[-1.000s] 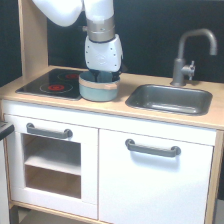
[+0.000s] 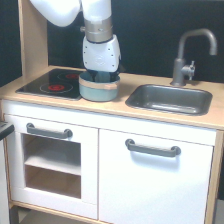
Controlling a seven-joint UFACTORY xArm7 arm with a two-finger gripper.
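Note:
A grey-green pot (image 2: 99, 91) rests at the right edge of the black cooktop, partly on the wooden counter by the look of it. My white arm comes down from the top, and its hand (image 2: 102, 54) is right above the pot. The gripper (image 2: 103, 76) has its dark fingers low at the pot's opening, against a dark interior. Whether they are parted or closed on the rim does not show clearly.
The cooktop (image 2: 52, 84) with red rings lies left of the pot. To the right are the sink (image 2: 170, 98) and a tall grey faucet (image 2: 183, 60). Below, an open shelf (image 2: 52, 165) stands left of a white door (image 2: 150, 185) with a grey handle (image 2: 153, 149). A wooden side panel rises at the left.
The hand sits very slightly lower or differently tilted over the pot than before. The pot, faucet and cabinet look the same.

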